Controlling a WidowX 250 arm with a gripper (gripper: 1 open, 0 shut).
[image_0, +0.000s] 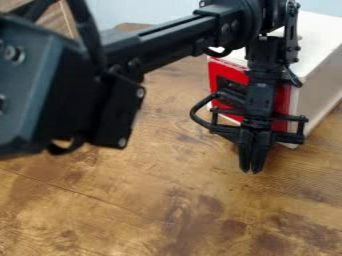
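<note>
The black gripper (253, 160) hangs from the arm at the right of the camera view, fingers pointing down over the wooden table, shut with nothing visible between them. Just behind it stands a box (317, 70) with white sides and a red front (226, 75), partly hidden by the gripper and wrist.
The wooden table (147, 210) is clear in the front and middle. The dark arm (54, 90) crosses the upper left, hiding what is behind it. A pale wall shows at the back.
</note>
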